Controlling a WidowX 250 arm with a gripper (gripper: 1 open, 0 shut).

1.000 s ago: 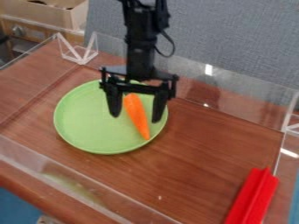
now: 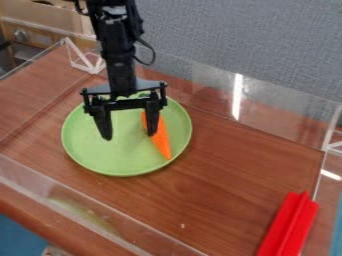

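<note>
A green plate (image 2: 111,152) lies on the wooden table. An orange carrot-like object (image 2: 159,141) rests on its right part. My black gripper (image 2: 126,127) hangs open over the plate, its fingers spread to either side, the right one by the upper end of the orange object, with nothing held between them.
A single red ridged bar lies at the table's right front. A white wire piece (image 2: 83,60) stands at the back left. Clear low walls edge the table, and its middle right is bare wood.
My gripper has moved left and a little lower across the plate. The orange object shows no clear movement.
</note>
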